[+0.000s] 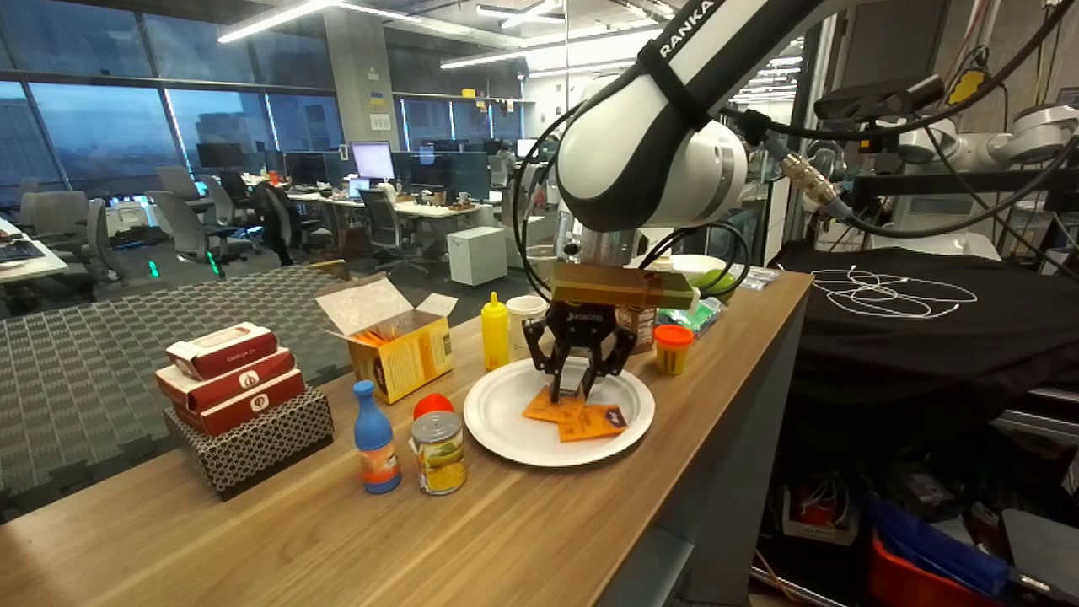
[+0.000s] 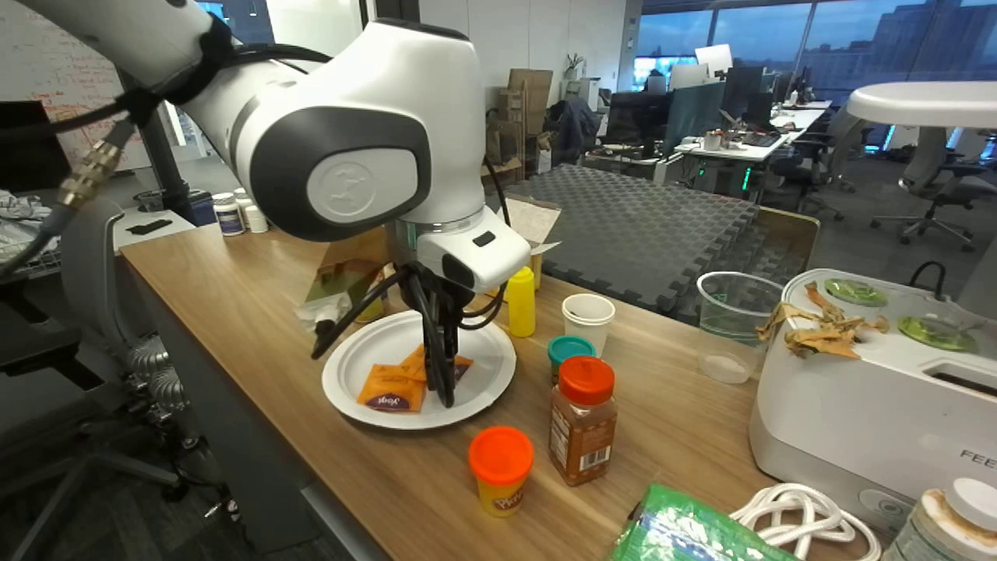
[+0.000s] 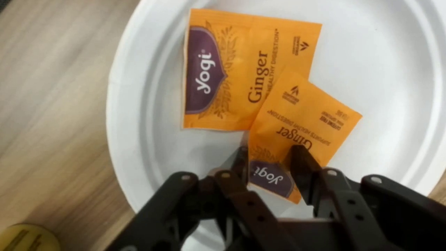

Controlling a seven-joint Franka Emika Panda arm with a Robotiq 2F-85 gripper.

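Observation:
Two flat orange Yogi ginger tea packets lie overlapping on a white plate. The upper packet rests partly over the other packet. My gripper points down over the plate, its fingers part open around the purple-labelled end of the upper packet. In the wrist view one fingertip is beside that packet's left edge. The opposite fingertip overlaps its printed face. I cannot tell whether either one presses on it. Exterior view 1 shows the gripper low above the plate.
Beside the plate stand a can, a blue bottle, a yellow squeeze bottle and an open tea box. An orange-lidded tub and a spice jar are on another side. Bare wood lies along the front.

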